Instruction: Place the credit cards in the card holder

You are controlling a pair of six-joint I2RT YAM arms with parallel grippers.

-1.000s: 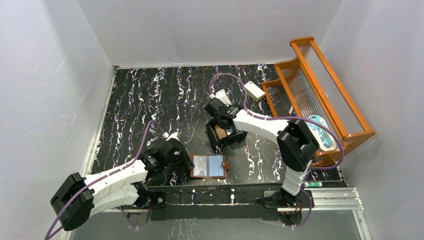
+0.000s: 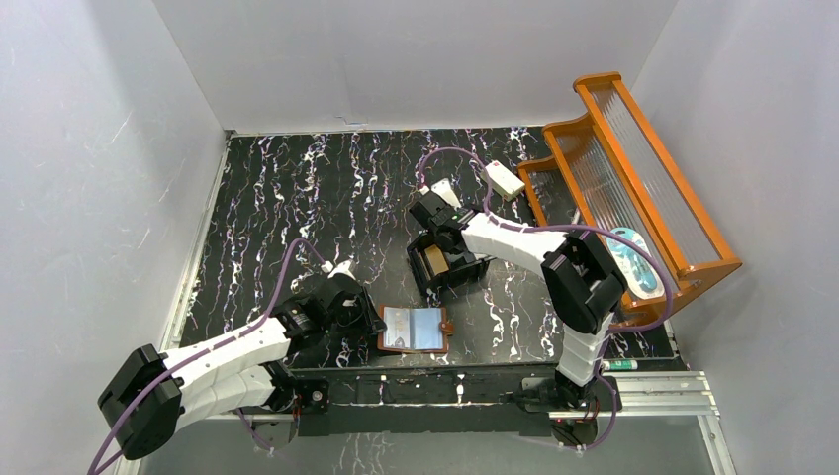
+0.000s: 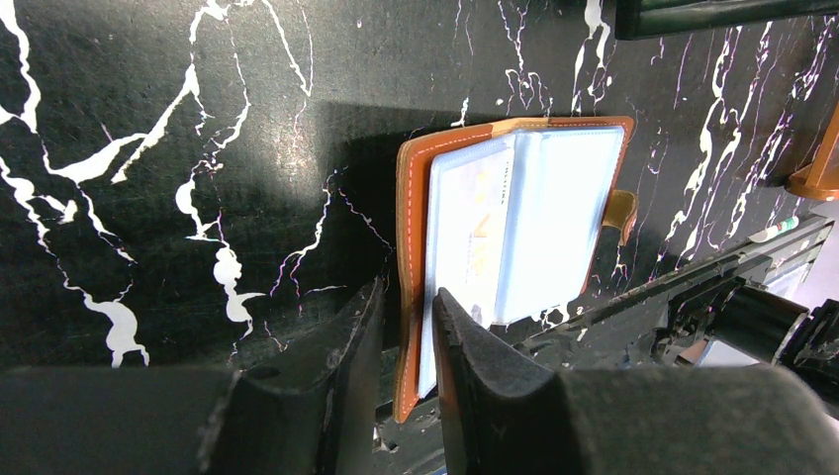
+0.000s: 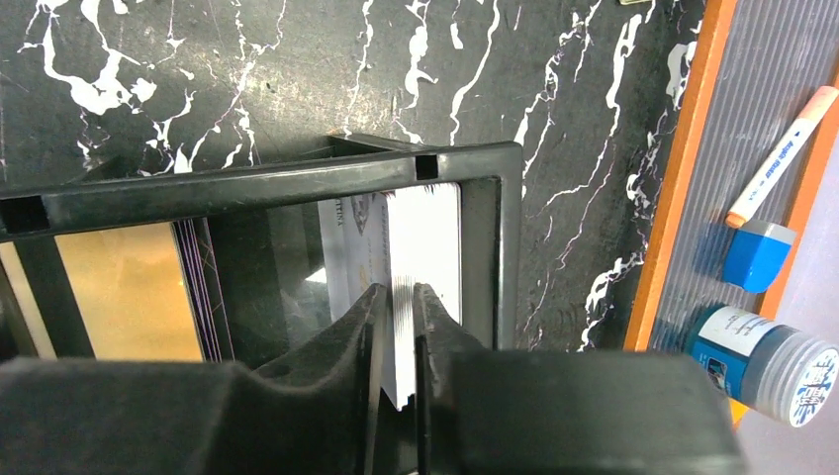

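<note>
In the left wrist view the brown card holder (image 3: pixel 564 203) lies spread flat, clear sleeves up, with a printed card or sheet showing in its left half. My left gripper is part open at its left edge, one finger on either side of that border; contact cannot be told. A stack of white cards (image 4: pixel 427 237) stands on edge at the right end of a black box (image 4: pixel 267 190). Over that stack, my right gripper is slightly open. White card edges show through the narrow gap; whether a card is gripped is unclear.
A tan piece (image 4: pixel 129 292) fills the box's left part. To the right stands an orange-framed shelf (image 2: pixel 683 208) holding a jar (image 4: pixel 762 361) and a marker (image 4: pixel 787 153). Behind the box lies a pale box (image 2: pixel 505 180). The left half of the table is clear.
The right arm has shifted slightly over the black box, its elbow now a little further left. The left arm and the card holder look unmoved.
</note>
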